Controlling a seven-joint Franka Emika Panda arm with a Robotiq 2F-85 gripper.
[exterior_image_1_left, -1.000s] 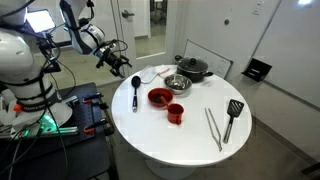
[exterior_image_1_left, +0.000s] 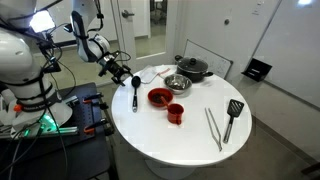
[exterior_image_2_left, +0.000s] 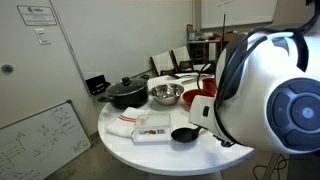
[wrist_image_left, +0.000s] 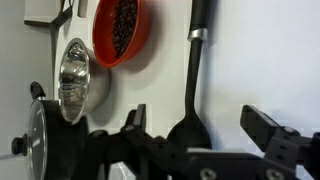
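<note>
A black spoon (exterior_image_1_left: 136, 82) with a long handle lies near the left edge of the round white table. My gripper (exterior_image_1_left: 124, 78) is at the table's left rim, close to the spoon's head. In the wrist view, my open gripper has its fingers (wrist_image_left: 262, 125) spread on either side of the spoon (wrist_image_left: 193, 80), whose head is partly covered by the gripper. Whether the fingers reach the spoon's height cannot be told. The second exterior view shows the spoon's head (exterior_image_2_left: 185, 134) beside my white arm (exterior_image_2_left: 265, 95), which hides the gripper.
A red bowl (wrist_image_left: 122, 30) of dark beans, a metal bowl (wrist_image_left: 78, 80) and a lidded black pot (exterior_image_1_left: 193, 67) stand nearby. A red mug (exterior_image_1_left: 175, 114), tongs (exterior_image_1_left: 214, 128) and a slotted spatula (exterior_image_1_left: 234, 114) lie farther off. A clear tray (exterior_image_2_left: 152, 128) sits by a white cloth (exterior_image_2_left: 122, 122). The table's front is clear.
My gripper has come lower and to the right, from out beside the table to its left rim near the spoon. The things on the table look unmoved.
</note>
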